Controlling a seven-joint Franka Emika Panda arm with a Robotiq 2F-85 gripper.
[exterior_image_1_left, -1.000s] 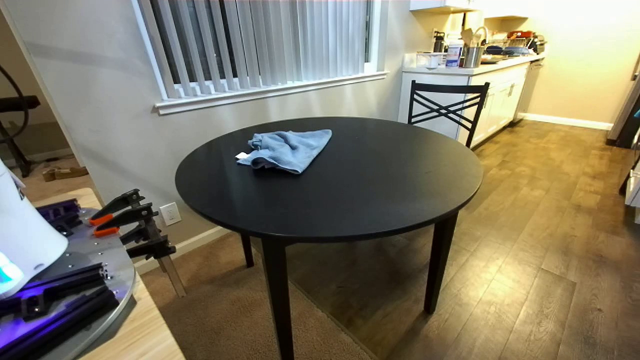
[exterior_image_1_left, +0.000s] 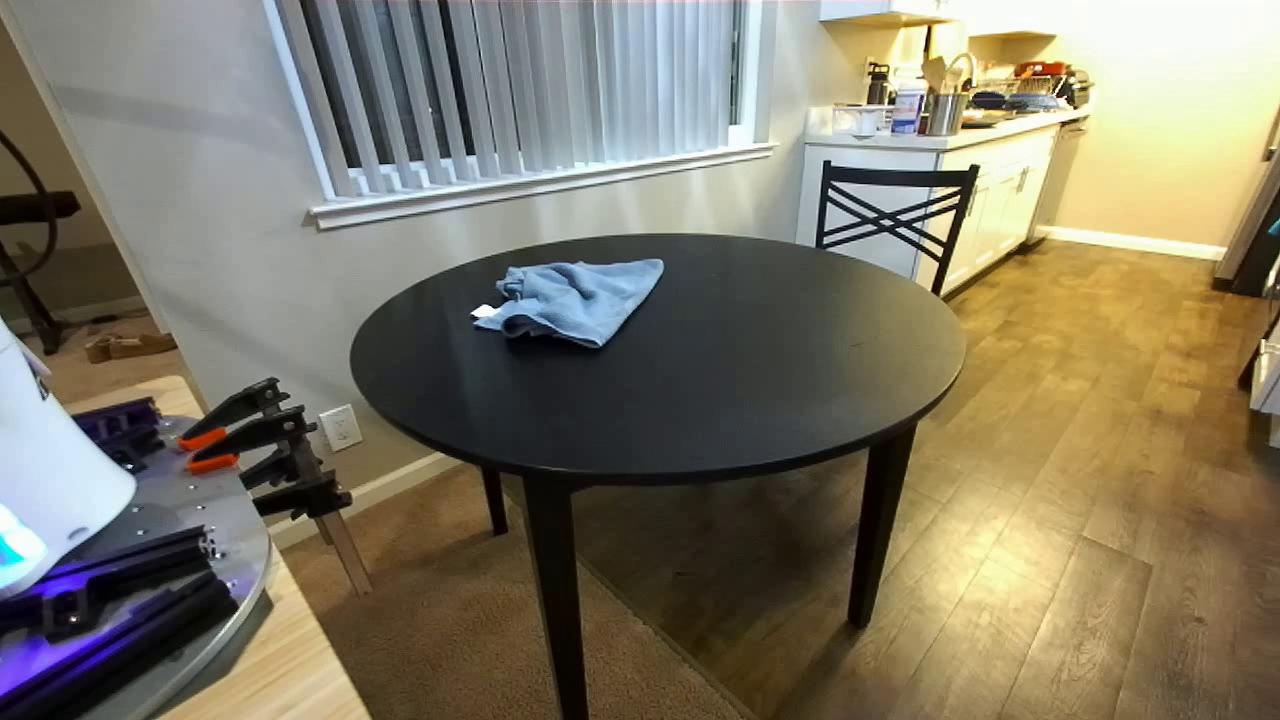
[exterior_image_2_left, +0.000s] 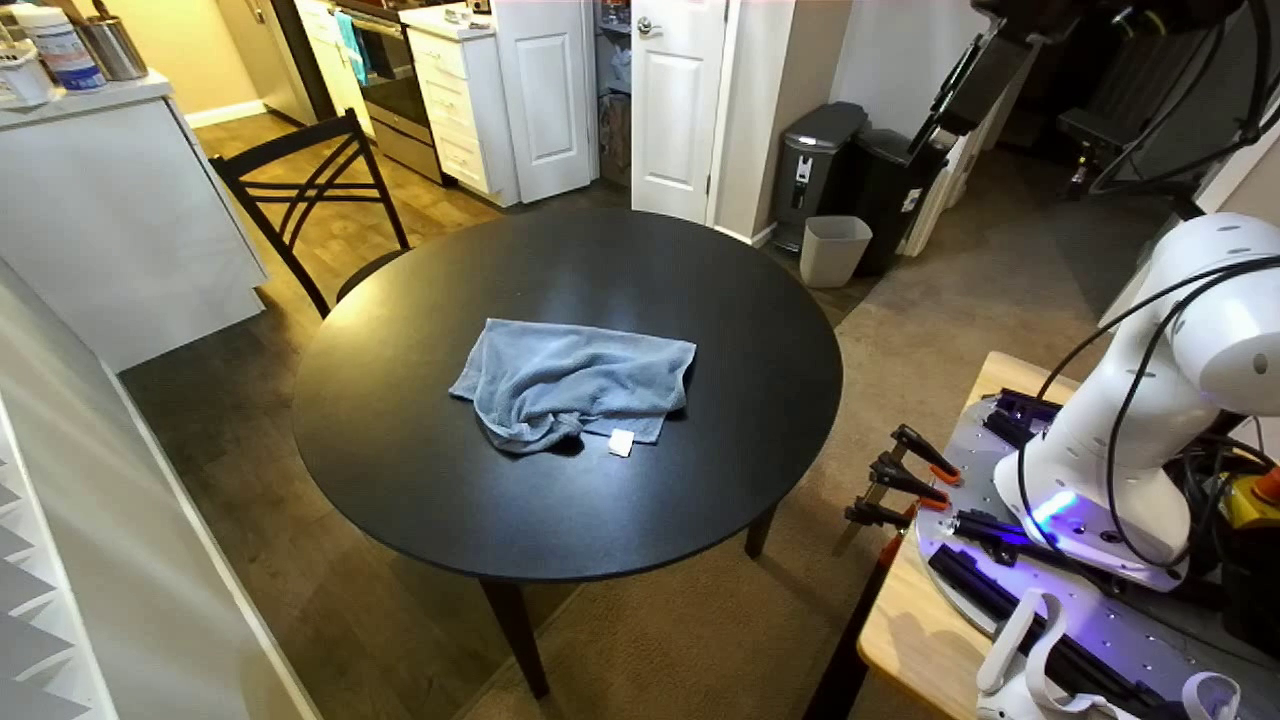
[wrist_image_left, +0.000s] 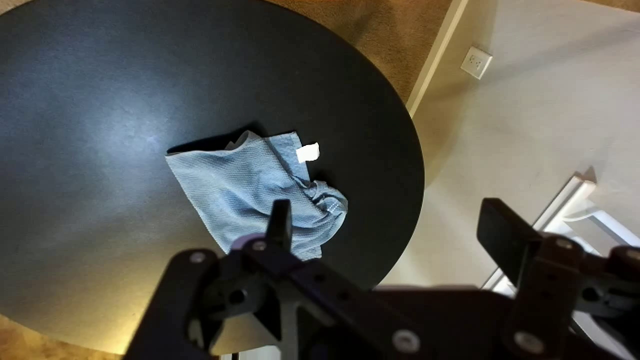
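Observation:
A light blue cloth (exterior_image_1_left: 576, 298) with a small white tag lies crumpled and partly folded on the round black table (exterior_image_1_left: 744, 384). In the wrist view the same cloth (wrist_image_left: 252, 186) lies well below my gripper, towards the left finger. The fingers stand wide apart, so the gripper is open, and nothing sits between them. From the other side, the cloth (exterior_image_2_left: 576, 378) rests near the middle of the table, clear of its edge. Up at the top right of that view hangs the gripper (exterior_image_2_left: 942, 114), high and away from the cloth.
A black chair (exterior_image_2_left: 318, 198) stands by the far side of the table. The wall with a window (exterior_image_1_left: 528, 90) runs close along one side. Clamps (exterior_image_2_left: 906, 474) stick out from the robot's wooden stand. Around the cloth the tabletop is bare.

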